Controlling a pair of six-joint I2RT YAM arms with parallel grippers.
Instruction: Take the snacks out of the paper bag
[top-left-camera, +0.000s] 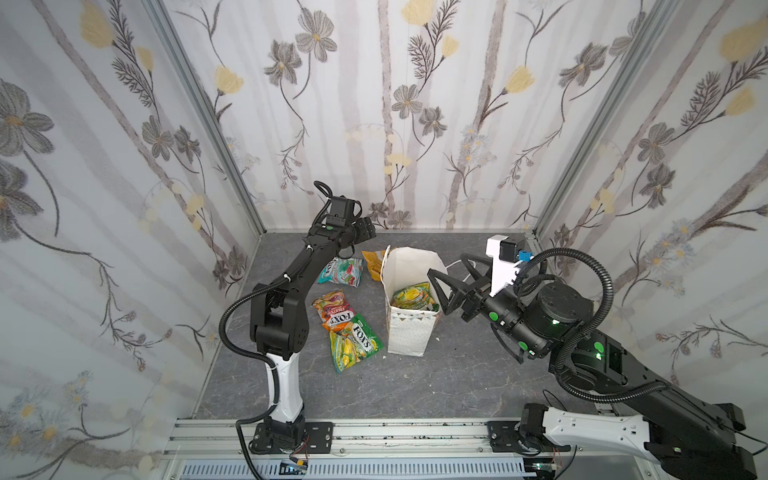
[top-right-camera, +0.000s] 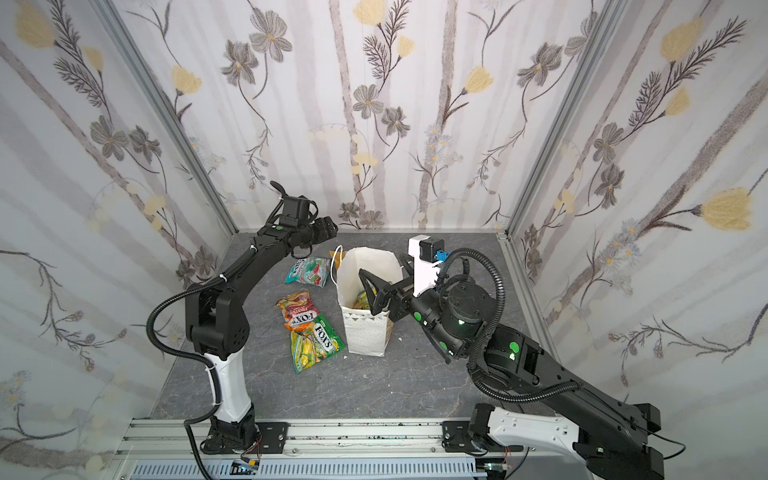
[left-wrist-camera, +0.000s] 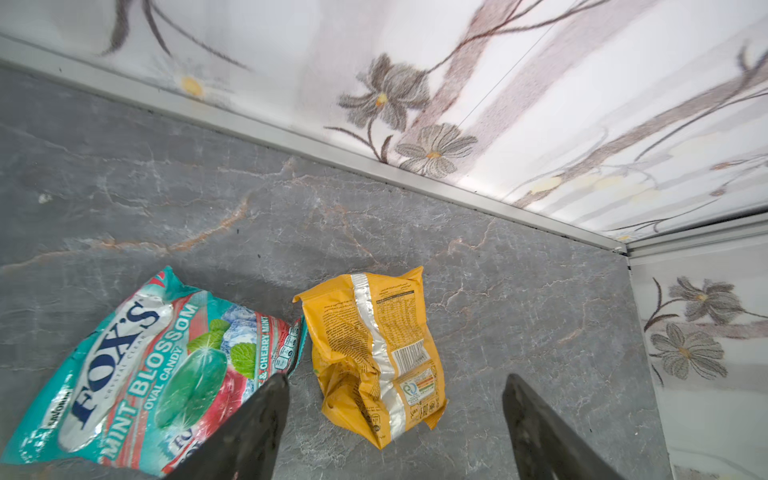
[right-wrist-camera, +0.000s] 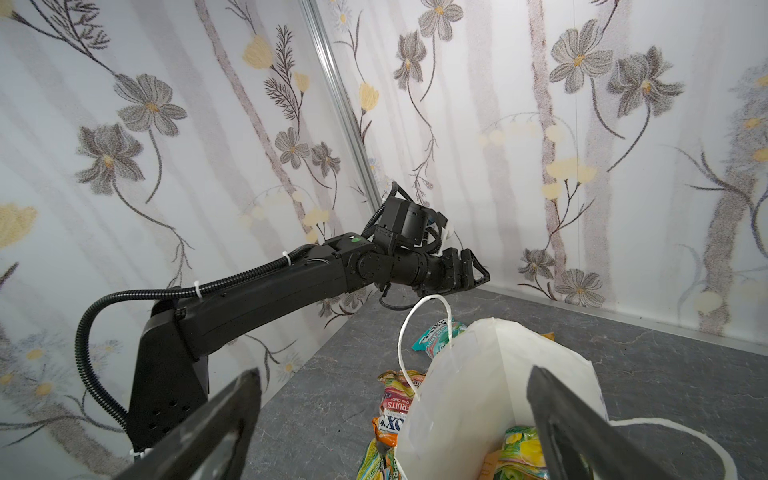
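The white paper bag (top-left-camera: 412, 332) stands mid-table with a yellow-green snack pack (top-left-camera: 412, 294) inside. Outside it, to its left, lie an orange-red pack (top-left-camera: 334, 305), a green Fox's pack (top-left-camera: 356, 345), a teal Mint Blossom pack (left-wrist-camera: 144, 368) and, behind, a yellow pack (left-wrist-camera: 372, 348). My left gripper hangs above the yellow and teal packs, its fingers apart with nothing held. My right gripper is open at the bag's right side, above its mouth and empty.
Patterned walls (top-left-camera: 416, 160) enclose the grey table (top-left-camera: 288, 384) at back and sides. Bare table lies in front of the packs and at the back right.
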